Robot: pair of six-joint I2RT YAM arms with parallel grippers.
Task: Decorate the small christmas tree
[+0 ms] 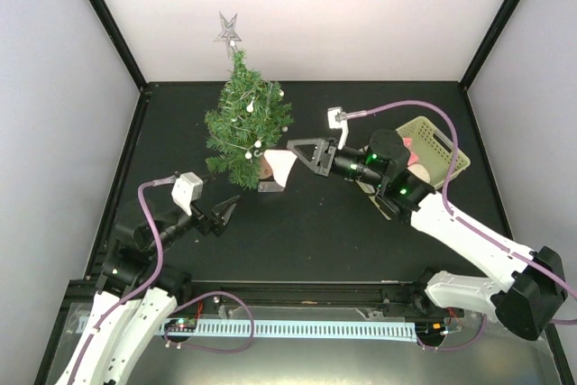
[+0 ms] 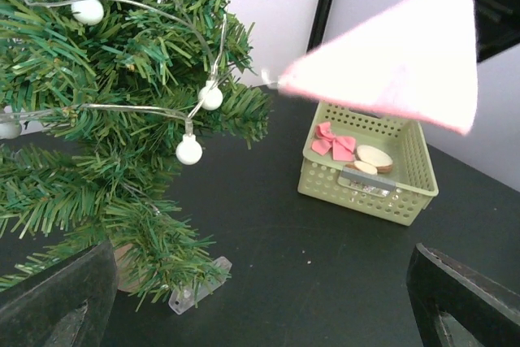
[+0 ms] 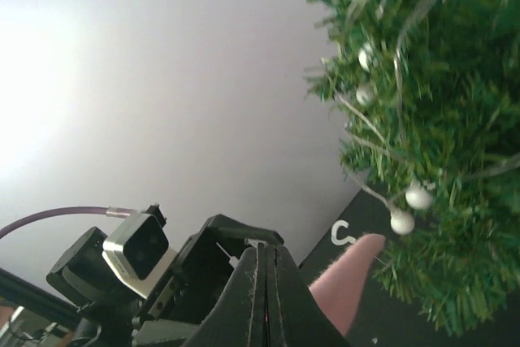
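Observation:
The small green Christmas tree stands at the left-centre back, strung with little white bulbs and topped by a silver star. Held thinly in my right gripper, shut, is a white-and-pink felt ornament. It hangs in the air at the tree's lower right side. Its pale hook points toward the branches; contact with a twig cannot be made out. My left gripper is open in front of the tree to the left, with nothing between its widely parted fingers.
A pale green basket stands at the right, holding a pink bow and round wooden pieces. At the tree's foot, a small clear leg of its stand sticks out. The front middle of the black table is free.

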